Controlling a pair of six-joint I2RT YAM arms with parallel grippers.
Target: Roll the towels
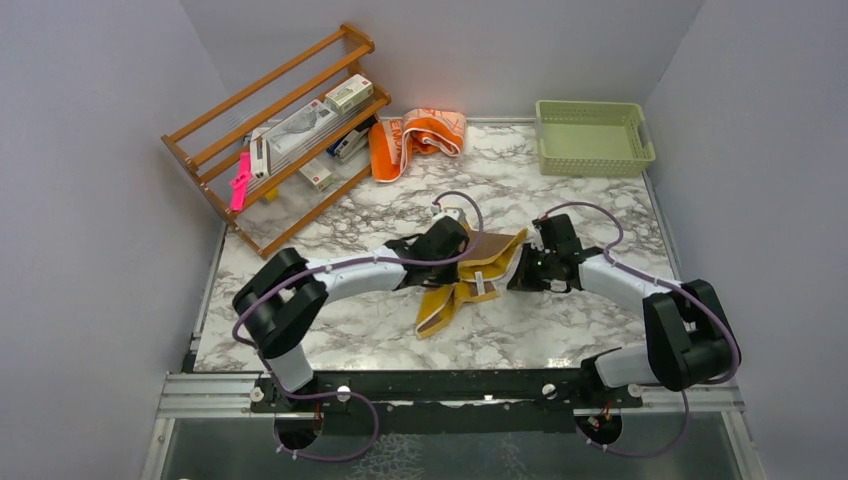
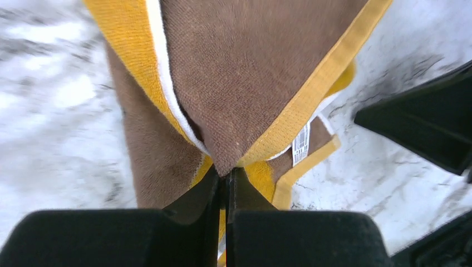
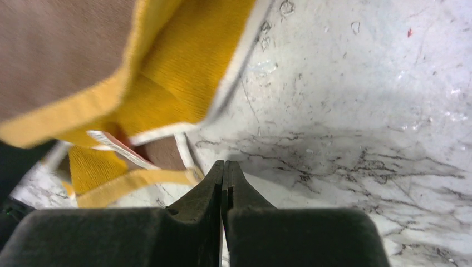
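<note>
The yellow and brown towel (image 1: 493, 247) lies crumpled and folded at the middle of the table, between the two arms. My left gripper is shut on a pinched brown and yellow fold of it. In the right wrist view my right gripper is shut with nothing between its fingers. Just left of those fingertips, outside them, lies the towel's corner with its pale yellow border. A white label (image 2: 301, 143) shows on the towel near that corner. Behind the left arm sits a crumpled orange towel (image 1: 432, 131).
A wooden rack (image 1: 257, 120) holding boxes and a pink item (image 1: 240, 182) stands at the back left. At the back right is an empty green basket (image 1: 596, 163). Bare marble (image 1: 530, 335) lies in front of and right of the towel.
</note>
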